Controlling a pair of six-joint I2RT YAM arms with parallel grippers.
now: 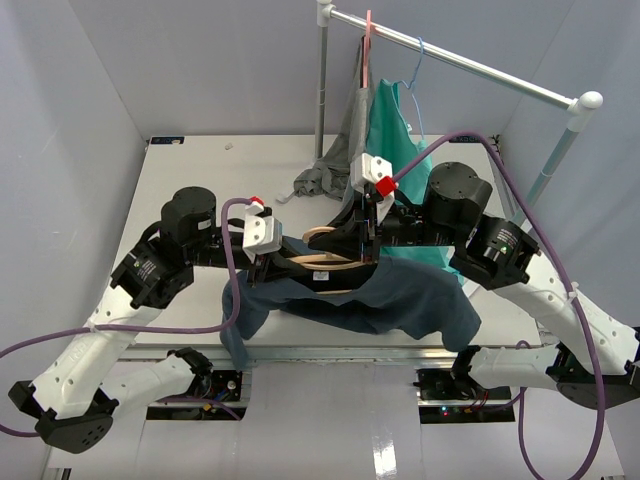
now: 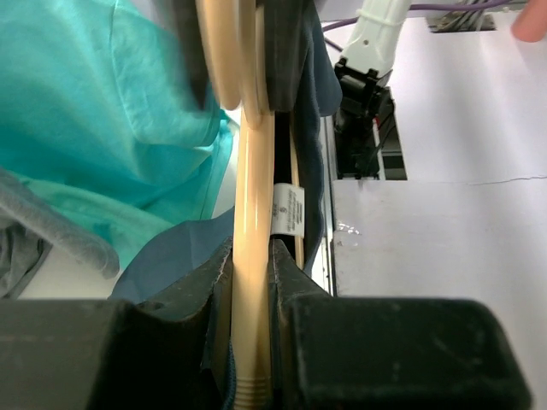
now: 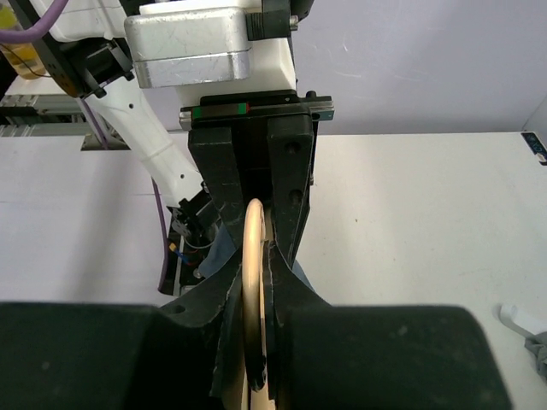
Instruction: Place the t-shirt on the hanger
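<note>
A dark blue-grey t-shirt (image 1: 400,300) drapes below both grippers, with a wooden hanger (image 1: 325,260) inside its opening and a white label (image 2: 287,209) visible. My left gripper (image 1: 280,265) is shut on the hanger's wooden bar, which runs between its fingers in the left wrist view (image 2: 252,299). My right gripper (image 1: 350,240) is shut on the hanger near its curved hook, seen upright between the fingers in the right wrist view (image 3: 255,316).
A white rail (image 1: 470,67) at the back right holds a grey garment (image 1: 350,130) and a teal garment (image 1: 395,140) on hangers. Grey cloth also lies on the table behind the shirt. The table's left part (image 1: 180,170) is clear.
</note>
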